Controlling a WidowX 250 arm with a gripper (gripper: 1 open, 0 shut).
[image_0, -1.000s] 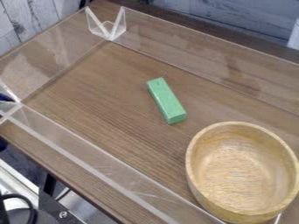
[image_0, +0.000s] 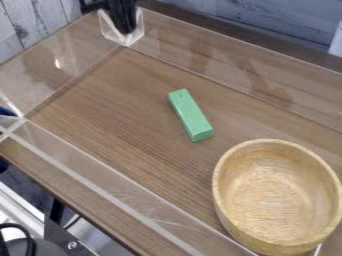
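Observation:
A green rectangular block (image_0: 190, 114) lies on the wooden surface near the middle. At the lower right sits a round wooden bowl (image_0: 277, 195), empty. My dark gripper (image_0: 118, 16) is at the top edge of the view, upper left, over the far left corner of the work area and well away from the block and bowl. Its fingers are small and blurred, so their state is hard to see.
Clear plastic walls (image_0: 107, 185) run around the wooden surface. Black cables (image_0: 16, 235) lie outside at the lower left. The surface between the corner, block and bowl is clear.
The gripper has come down into view at the top left and moved somewhat leftward. The block and bowl have not moved.

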